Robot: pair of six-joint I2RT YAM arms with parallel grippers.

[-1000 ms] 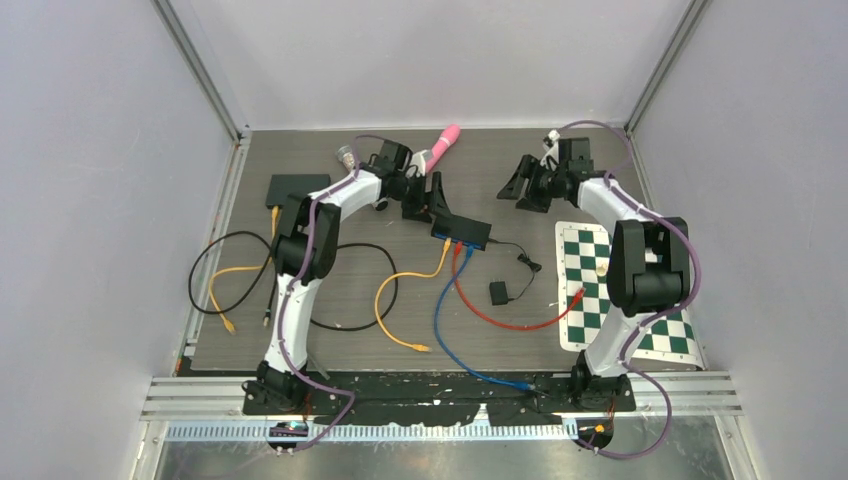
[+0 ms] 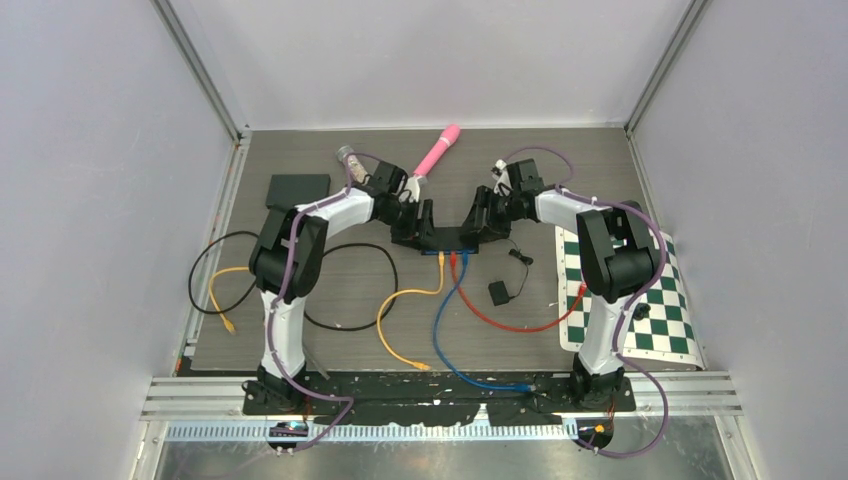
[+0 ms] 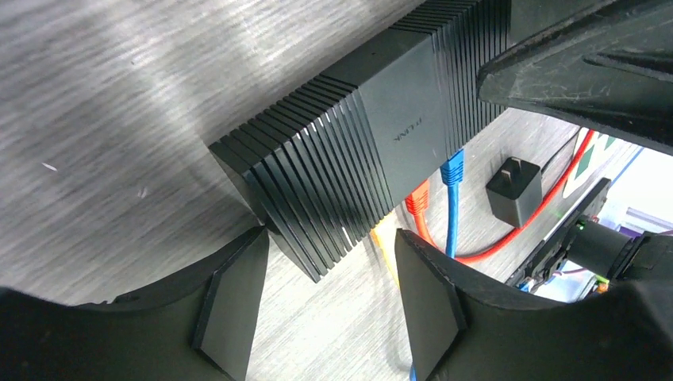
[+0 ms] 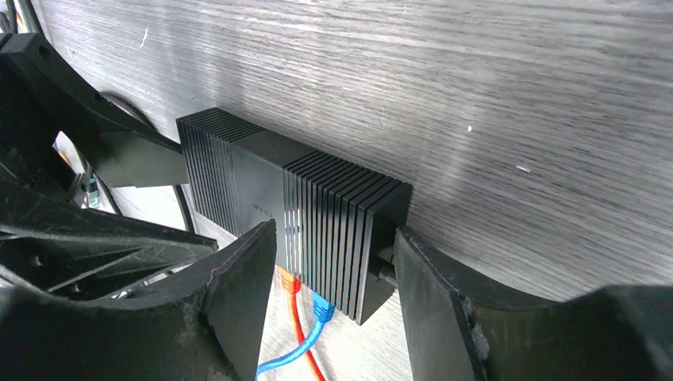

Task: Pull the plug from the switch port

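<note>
The black ribbed switch (image 2: 450,238) lies at the middle of the table between my two grippers, with yellow (image 2: 441,262), red (image 2: 453,262) and blue (image 2: 465,262) plugs along its front side. My left gripper stands open at the switch's left end, its fingertips at the ribbed body. My right gripper is also open, around the switch's right end, where a dark lead shows between the fingers. In both wrist views the plugs are partly hidden behind the switch body.
A black power adapter (image 2: 499,293) lies at front right beside a green-and-white checkerboard (image 2: 660,330). A pink wand (image 2: 438,150) and a dark box (image 2: 290,192) lie behind. A black cable loops at the left.
Both grippers have moved down toward the switch's ends, the right one a long way leftward. The switch now lies straighter and a little further left.
</note>
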